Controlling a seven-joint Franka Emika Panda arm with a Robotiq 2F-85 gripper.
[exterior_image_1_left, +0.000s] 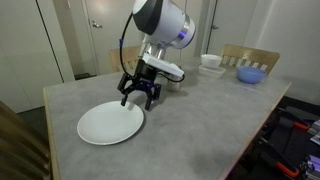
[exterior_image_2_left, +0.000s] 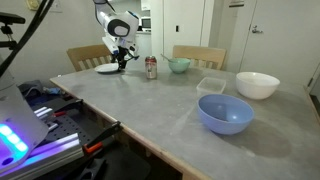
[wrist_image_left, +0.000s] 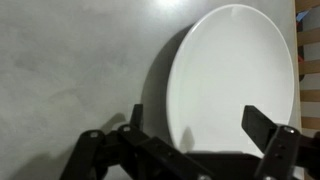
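Observation:
A white oval plate lies flat on the grey table at the left in exterior view 1. My gripper stands open, pointing down over the plate's right edge. In the wrist view, the plate fills the right half, with its near rim passing between the spread fingers of the gripper. One fingertip appears over bare table and the other over the plate. Nothing is gripped. Whether the fingertips touch anything cannot be told.
A can and a green bowl stand near the arm. Farther off are a clear container, a white bowl and a blue bowl. Bare table lies right of the plate.

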